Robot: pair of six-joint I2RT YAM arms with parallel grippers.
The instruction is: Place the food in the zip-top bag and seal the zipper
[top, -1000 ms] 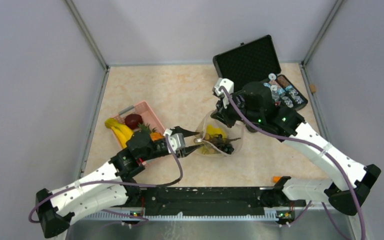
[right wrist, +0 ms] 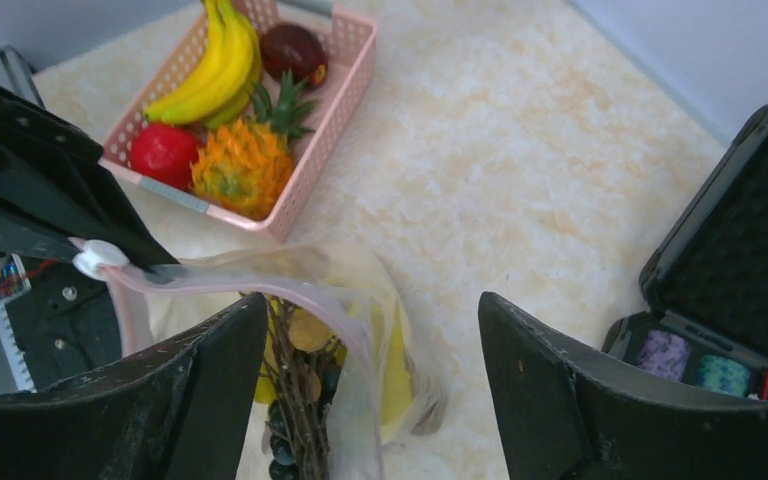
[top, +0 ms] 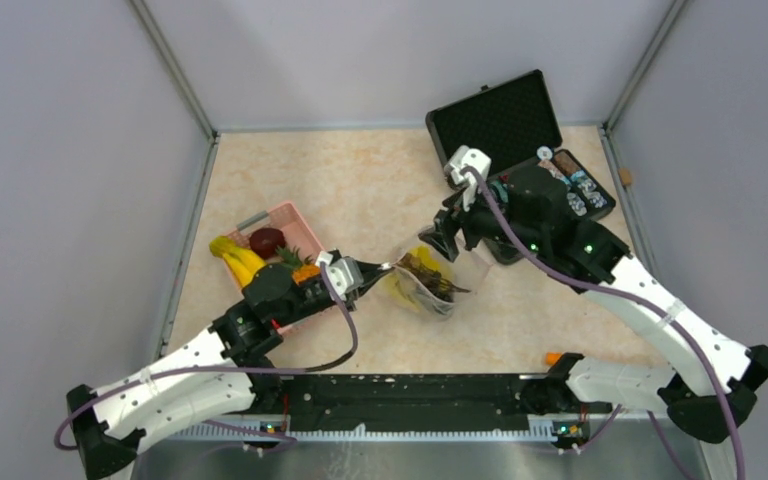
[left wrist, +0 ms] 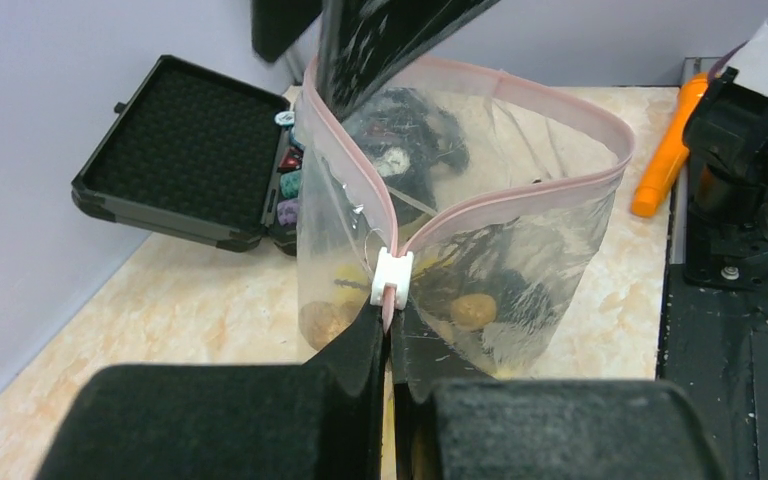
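The clear zip top bag point(top: 435, 290) stands open on the table, holding yellow, brown and dark food items. My left gripper point(top: 385, 268) is shut on the bag's zipper at the white slider point(left wrist: 391, 277), where the pink zipper edges meet. My right gripper is part open above the bag, its fingers spread over the bag's far zipper rim; nothing shows firmly between them.
A pink basket point(top: 295, 225) with fruit stands at the left. An open black case point(top: 490, 115) with coloured items lies at the back right. An orange tube point(left wrist: 670, 145) lies at the front right. The back-left table is clear.
My left gripper has closed at the slider and shifted slightly up and left in the top view. My right gripper has opened and moved rightward.
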